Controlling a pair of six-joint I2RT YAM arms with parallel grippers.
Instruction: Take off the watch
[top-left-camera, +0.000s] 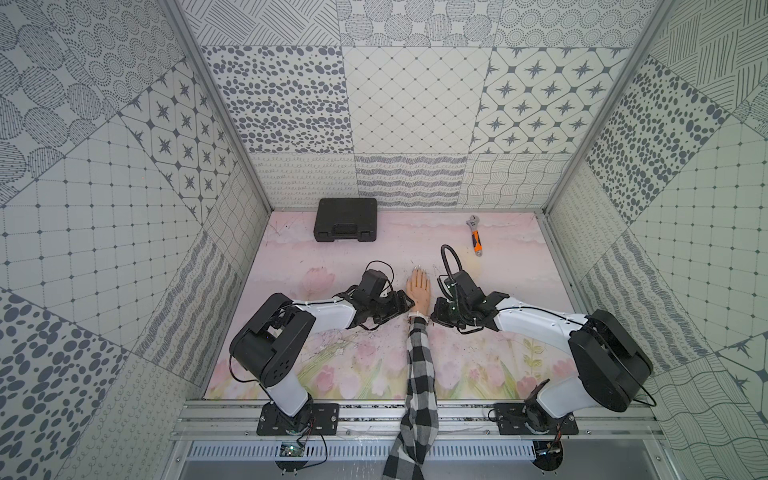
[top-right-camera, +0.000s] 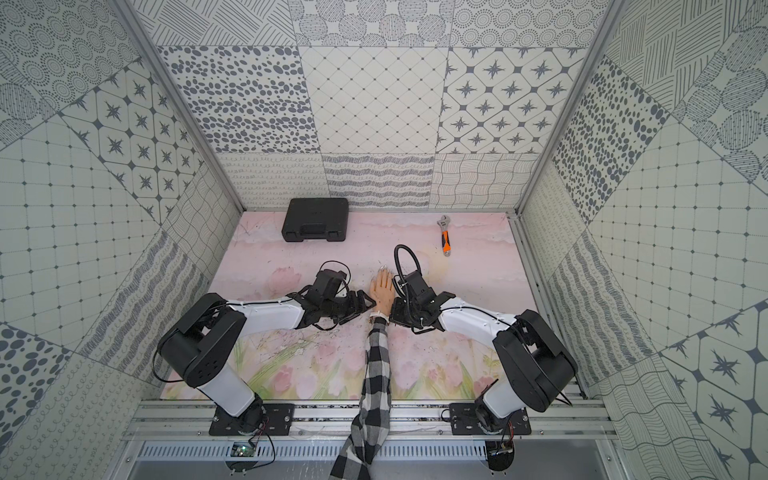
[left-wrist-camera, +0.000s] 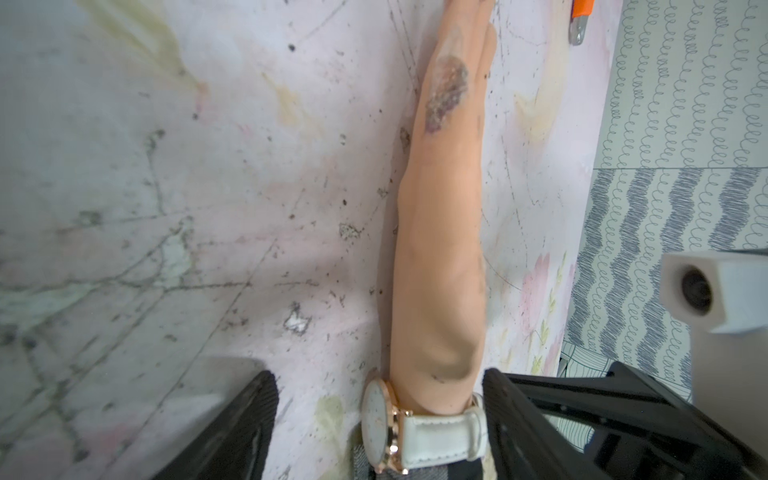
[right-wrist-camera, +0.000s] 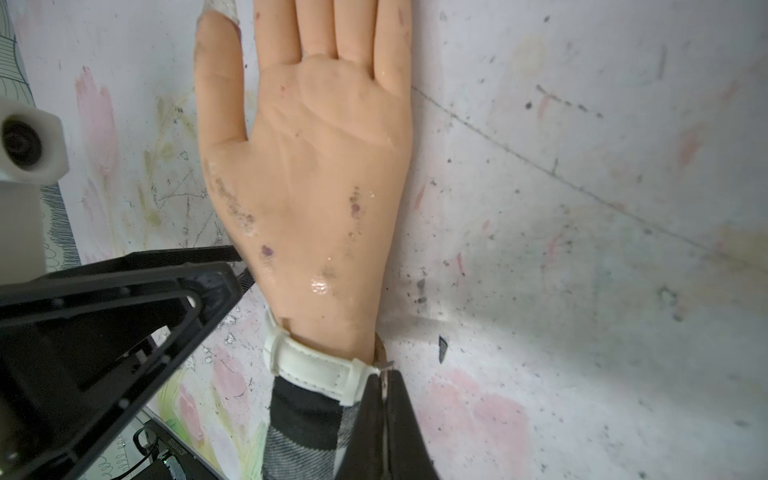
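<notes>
A mannequin hand (right-wrist-camera: 312, 168) in a checkered sleeve (top-left-camera: 419, 360) lies palm up mid-table, with a white watch strap (right-wrist-camera: 316, 364) around its wrist. The round watch face (left-wrist-camera: 374, 424) in a rose-gold case shows on one side in the left wrist view; the strap appears closed there. My left gripper has its fingers on both sides of that wrist, apart and not gripping it. My right gripper is shut, fingertips at the strap's edge by the case. Whether a thin bit of strap sits between them cannot be made out.
A black case (top-left-camera: 345, 220) stands at the back left and an orange-handled wrench (top-left-camera: 475, 236) at the back right. Both are clear of the arms. Open table surface lies all around the hand.
</notes>
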